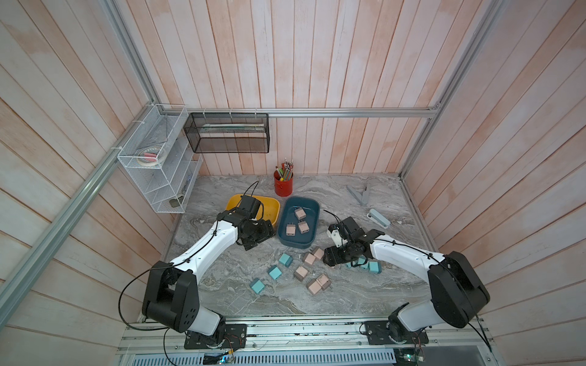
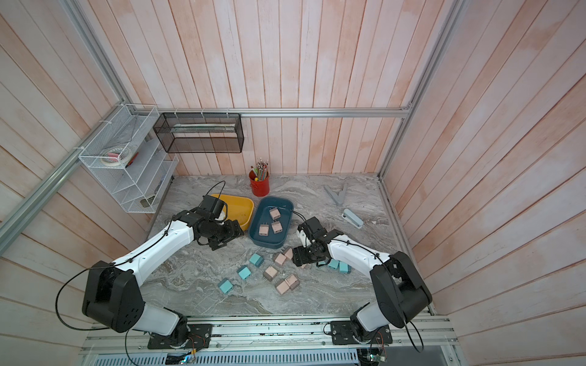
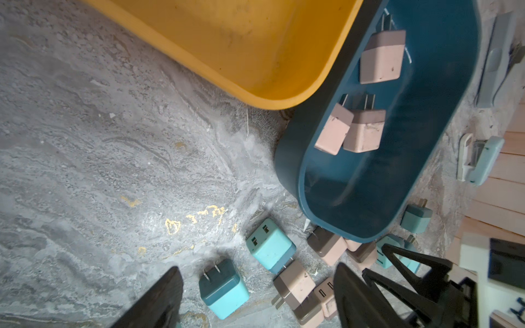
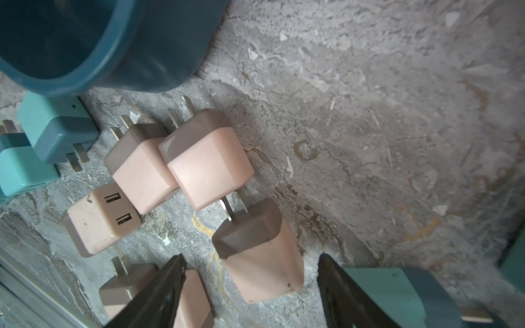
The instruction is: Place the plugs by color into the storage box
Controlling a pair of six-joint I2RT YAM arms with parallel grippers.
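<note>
Three pink plugs, one of them a pink plug set apart, lie in the blue box. The yellow box beside it looks empty in the left wrist view. My right gripper is open low over the table, with a pink plug between its spread fingers, not gripped. A teal plug sits by its right finger. My left gripper hangs open in front of the yellow box; a teal plug shows below, between its blurred fingers. Several more pink plugs and teal plugs are scattered in front.
A red pen cup stands behind the boxes. A stapler lies at the back right. A wire basket hangs on the rear wall. The table's left front is mostly clear.
</note>
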